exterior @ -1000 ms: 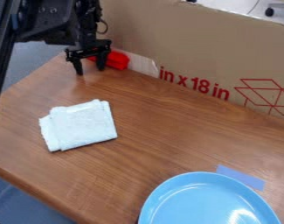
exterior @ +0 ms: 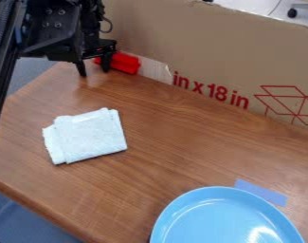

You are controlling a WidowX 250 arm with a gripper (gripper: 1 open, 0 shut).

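My gripper (exterior: pixel 93 66) hangs low at the back left of the wooden table, its two fingers apart beside a red object (exterior: pixel 126 64) that lies against the cardboard wall; whether anything is between the fingers is hard to tell. A folded white cloth (exterior: pixel 85 136) lies on the left-middle of the table. A light blue plate (exterior: pixel 225 218) sits at the front right, partly cut off by the frame.
The cardboard wall (exterior: pixel 213 57) runs along the back. A piece of blue tape (exterior: pixel 260 192) lies by the plate. The middle and back right of the table are clear; the left edge drops to the floor.
My gripper has shifted slightly toward the left since a second ago. The cloth, plate and red object look unchanged.
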